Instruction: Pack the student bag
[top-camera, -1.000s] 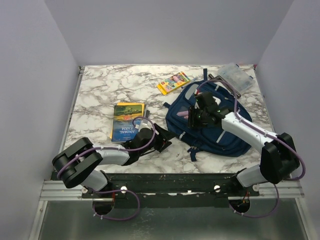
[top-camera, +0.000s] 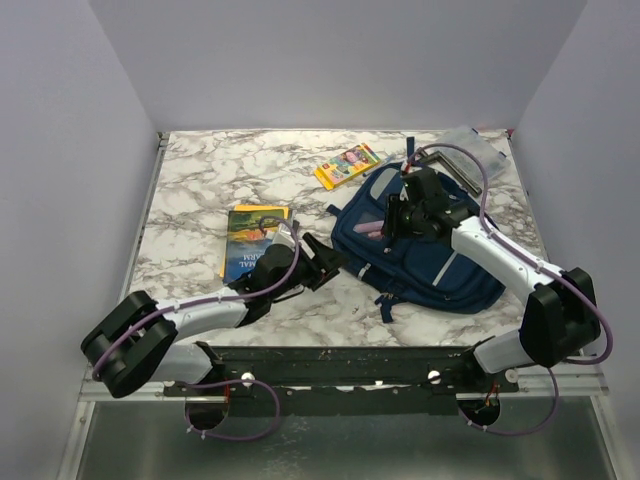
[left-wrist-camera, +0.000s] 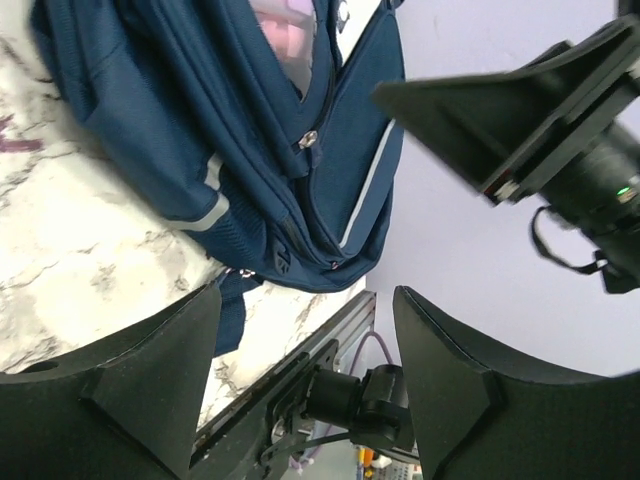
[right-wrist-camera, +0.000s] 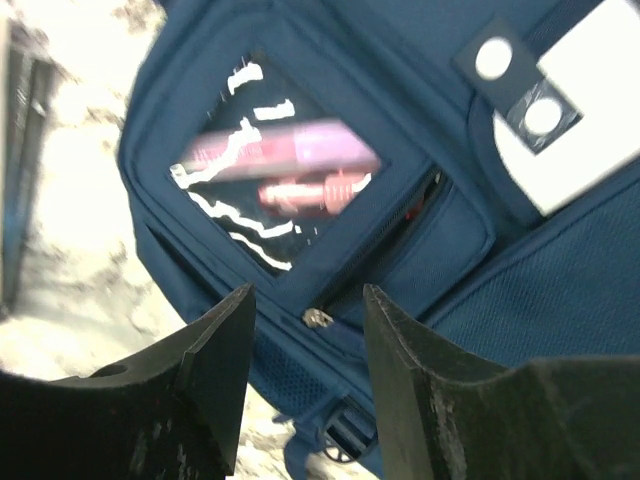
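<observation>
The navy bag (top-camera: 430, 280) lies open at right, a pink item (right-wrist-camera: 280, 150) inside a pocket with a clear window. My right gripper (top-camera: 398, 222) is over that pocket; in its wrist view the fingers stand apart above a zipper pull (right-wrist-camera: 317, 317), holding nothing visible. My left gripper (top-camera: 325, 255) is just left of the bag, fingers (left-wrist-camera: 150, 390) apart with nothing between them. Books (top-camera: 246, 245), one titled Animal Farm, lie at left, partly behind my left arm.
A colourful yellow box (top-camera: 345, 165) lies at the back. A clear pouch (top-camera: 475, 150) and dark case sit at back right. Marble table is clear at back left.
My left gripper has moved slightly up, its arm shifting with it. My right gripper and arm have shifted slightly to the right over the bag.
</observation>
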